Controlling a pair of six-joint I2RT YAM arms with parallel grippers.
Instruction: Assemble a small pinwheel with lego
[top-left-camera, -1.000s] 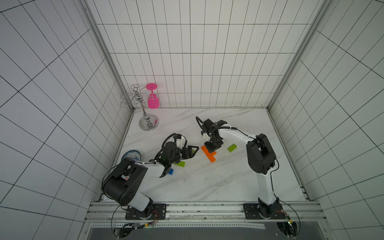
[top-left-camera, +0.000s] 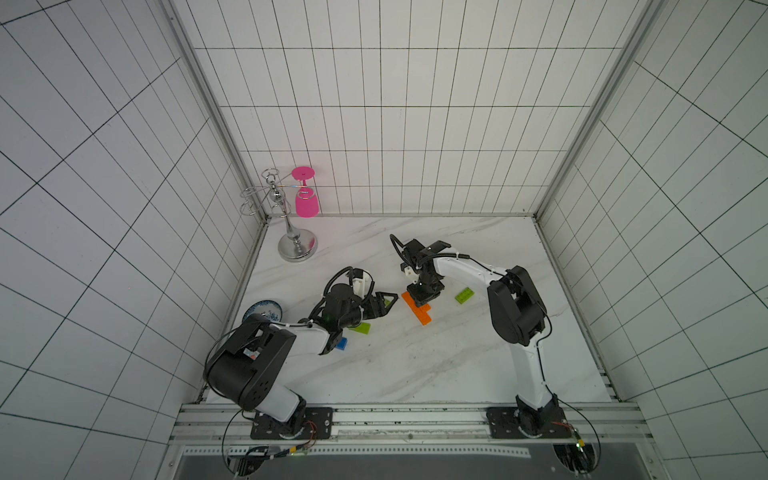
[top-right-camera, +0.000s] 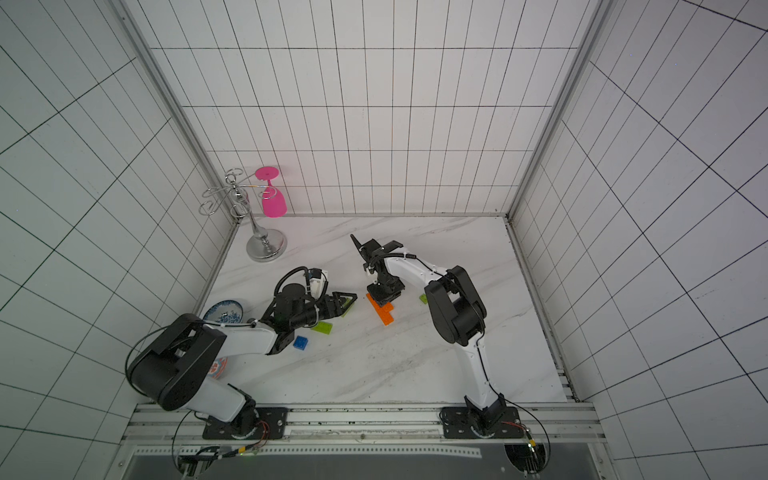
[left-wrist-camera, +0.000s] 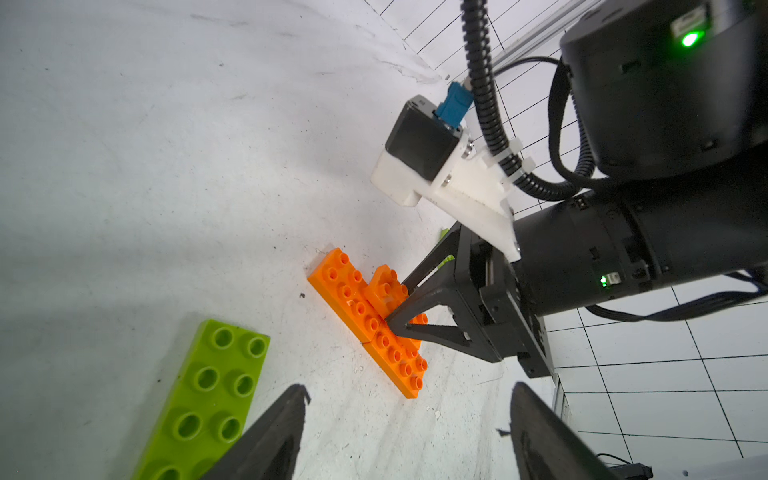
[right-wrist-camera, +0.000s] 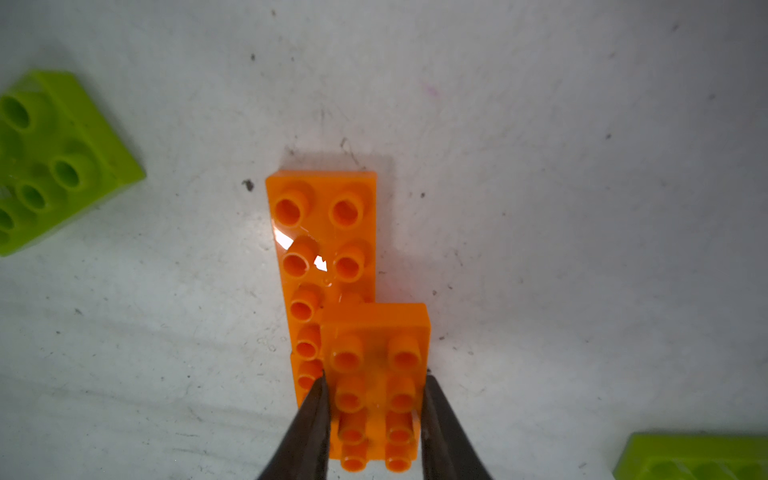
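Observation:
Two flat orange bricks (left-wrist-camera: 345, 289) lie end to end on the table, studs up. A third, upper orange brick (right-wrist-camera: 376, 320) sits across their junction, offset to one side; whether it is fully pressed on cannot be seen. My right gripper has its fingers against both sides of that upper brick, shut on it. Apart from the orange pieces, my left gripper is open with nothing between its fingers. A long green brick (left-wrist-camera: 204, 392) lies by its left finger, and in the top left view green (top-left-camera: 389, 301) shows at its fingertips.
Another green brick (top-left-camera: 362, 328) and a blue brick (top-left-camera: 341, 343) lie beside the left arm. To the right of the orange group is a further green brick (top-left-camera: 465, 295). A patterned plate (top-left-camera: 264, 309) and a metal stand (top-left-camera: 297, 244) occupy the left side. The front middle is clear.
My right arm has shifted very slightly to the left, its gripper staying at the orange bricks. The left arm and the loose bricks look unmoved.

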